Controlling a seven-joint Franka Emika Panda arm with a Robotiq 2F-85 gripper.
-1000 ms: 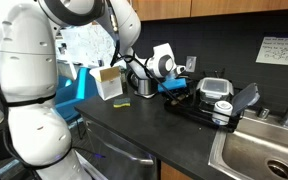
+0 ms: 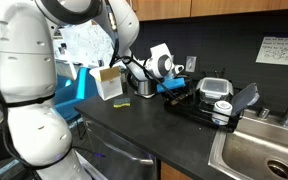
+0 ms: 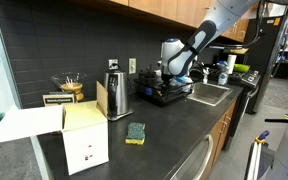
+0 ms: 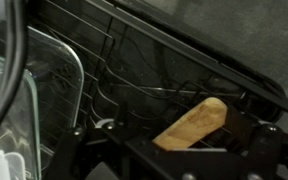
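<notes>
Over the left part of the black dish rack (image 2: 198, 112), my gripper (image 2: 174, 90) points downward. A wooden utensil end (image 4: 194, 124), light brown and rounded, shows in the wrist view among the dark wires of the rack. My open gripper has its dark fingers on either side of that wood in this view. Whether they touch it cannot be told. The lower part of the utensil is hidden behind the gripper's body.
Clear containers (image 4: 62, 85) stand in the rack beside the gripper. A white container (image 2: 216, 88) sits farther right, near the sink (image 2: 259, 150). A metal canister (image 3: 117, 98), an open box (image 3: 84, 135) and a sponge (image 3: 135, 132) are at the counter's other end. The front counter is clear.
</notes>
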